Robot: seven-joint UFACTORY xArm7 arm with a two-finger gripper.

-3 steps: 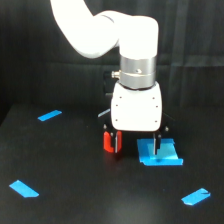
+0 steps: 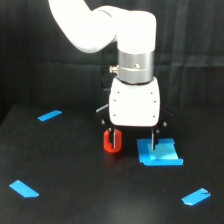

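Observation:
A white arm comes down from the top of the camera view, and its gripper [image 2: 134,137] hangs over the dark table with its two fingers spread apart. Nothing shows between them. Behind the left finger stands a small red object [image 2: 112,145], partly covered by that finger; whether they touch I cannot tell. Close to the right finger is a blue square item [image 2: 161,153] on the table, its upper edge partly hidden by the finger.
Strips of blue tape lie on the black table [image 2: 100,190]: one at the back left [image 2: 50,115], one at the front left [image 2: 24,188] and one at the front right [image 2: 196,197]. The front middle is clear. A dark curtain [image 2: 40,60] closes off the back.
The gripper has shifted slightly left and up in the view, its fingers still spread. The red object and the blue square item look unmoved.

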